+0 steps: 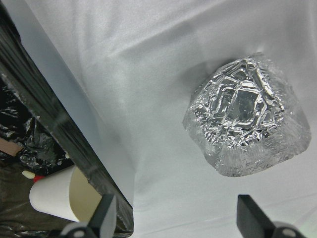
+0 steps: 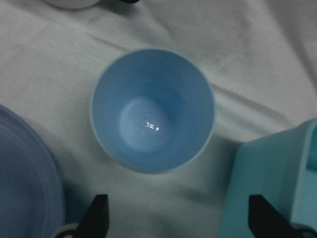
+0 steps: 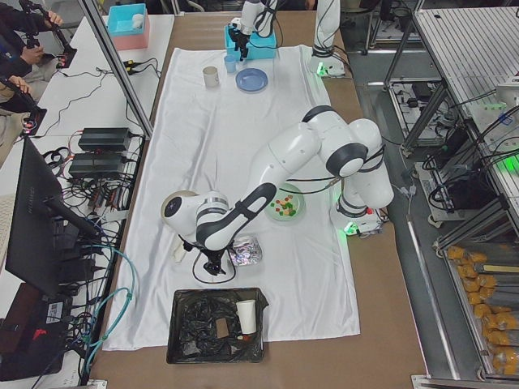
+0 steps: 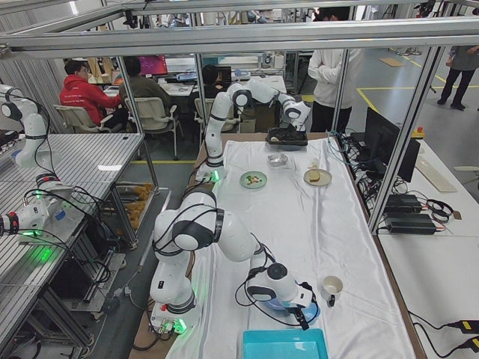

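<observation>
My left gripper (image 3: 215,263) hangs between the black-lined bin (image 3: 186,324) and a crumpled foil piece (image 3: 247,250); in the left wrist view it stands open, the foil (image 1: 245,114) ahead of its fingers. A white paper cup (image 1: 54,196) lies in the bin. My right gripper (image 4: 303,314) is open over the far end, above a blue cup (image 2: 152,109), with a blue plate (image 2: 20,183) and a turquoise tub (image 2: 262,183) beside it.
A green plate with small pieces (image 4: 253,179), a beige plate (image 4: 317,177) and a mug (image 4: 331,288) stand on the white cloth (image 4: 299,224). The middle of the cloth is clear.
</observation>
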